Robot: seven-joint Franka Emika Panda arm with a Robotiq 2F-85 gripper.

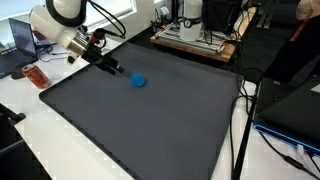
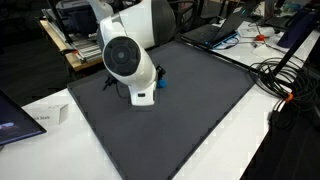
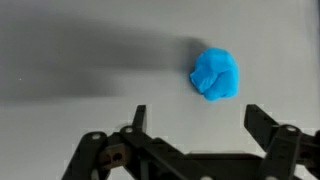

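A crumpled blue cloth-like ball (image 3: 215,74) lies on the dark mat, right of centre in the wrist view. From the first exterior view, the same blue object (image 1: 138,80) sits near the mat's far left part, to the right of the arm. My gripper is open, its two black fingers spread wide at the bottom of the wrist view with only bare mat between them. Seen from the side, the gripper (image 1: 113,70) hangs a little left of the blue object, apart from it. In the second exterior view the arm partly hides the blue object (image 2: 161,84).
The grey-black mat (image 1: 150,125) is otherwise clear. An orange-red can (image 1: 36,77) stands by its left edge. A wooden-topped shelf (image 1: 195,38) is behind the mat, and black cables (image 2: 290,85) are coiled beyond its right side in the second exterior view.
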